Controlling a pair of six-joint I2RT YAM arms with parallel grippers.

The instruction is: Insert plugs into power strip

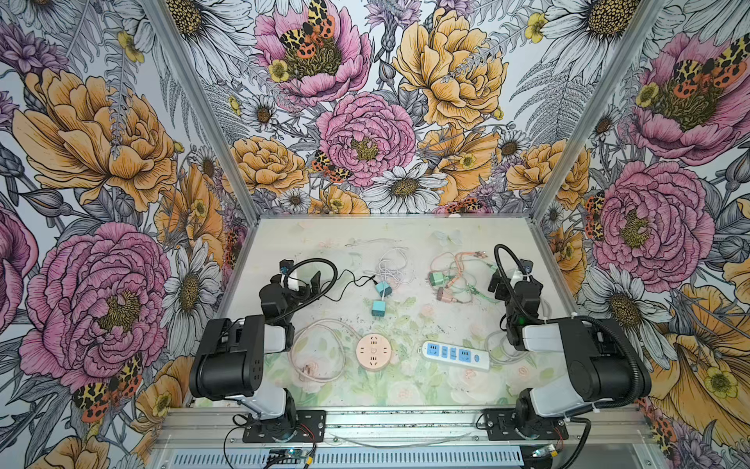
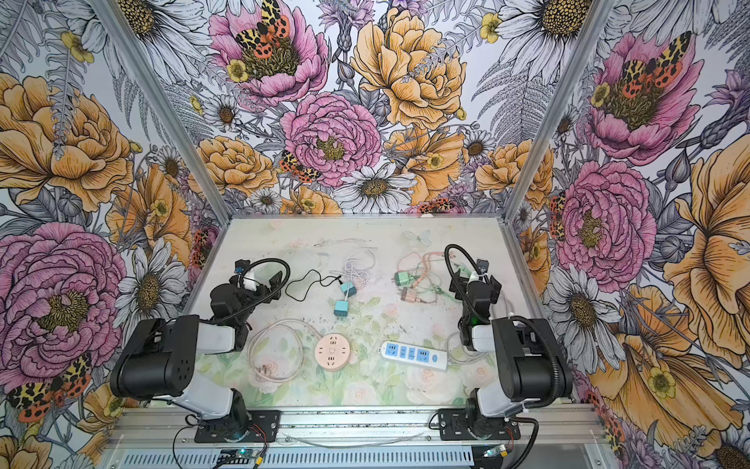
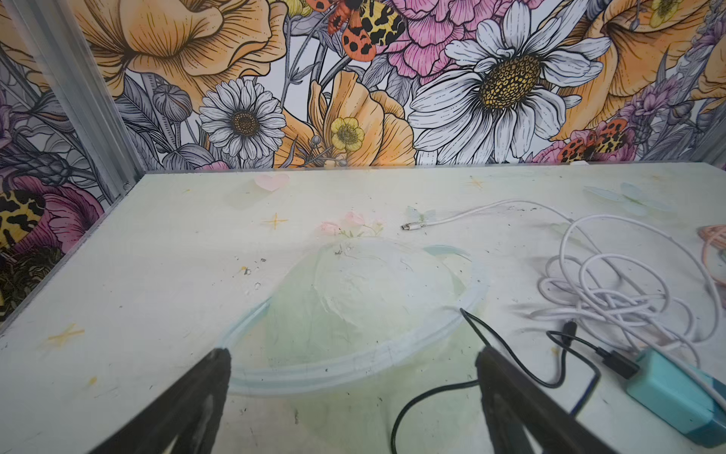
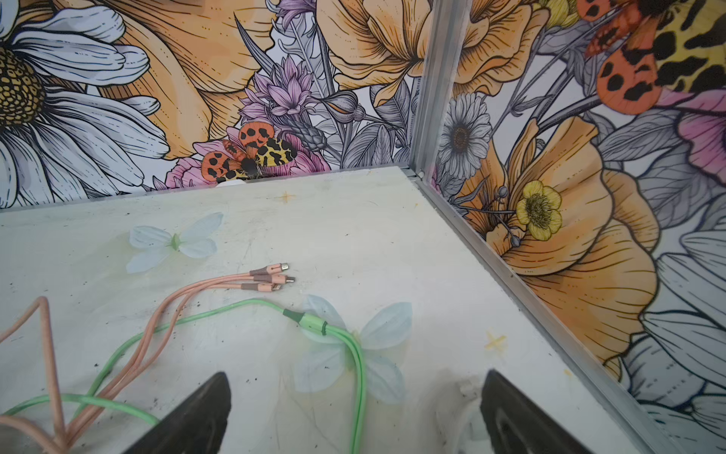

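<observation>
Two blue plugs lie mid-table, the nearer blue plug (image 1: pixel 378 308) just in front of the farther blue plug (image 1: pixel 383 289). To their right, a green plug (image 1: pixel 437 277) and a pink plug (image 1: pixel 444 294) rest among tangled cables. Near the front lie a round pink power strip (image 1: pixel 373 351) and a white power strip (image 1: pixel 455 355) with blue sockets. My left gripper stands open above the left side, its fingers (image 3: pixel 189 405) wide apart and empty. Open and empty too, my right gripper hangs at the right, clear of the cables.
A white cable coil (image 3: pixel 605 287) and a thin black cable (image 3: pixel 522 363) lie near the blue plugs. Orange cables (image 4: pixel 143 344) and a green cable (image 4: pixel 227 306) spread at the right. The pink strip's cord (image 1: pixel 293 355) loops left of it. Bare table lies at the back left.
</observation>
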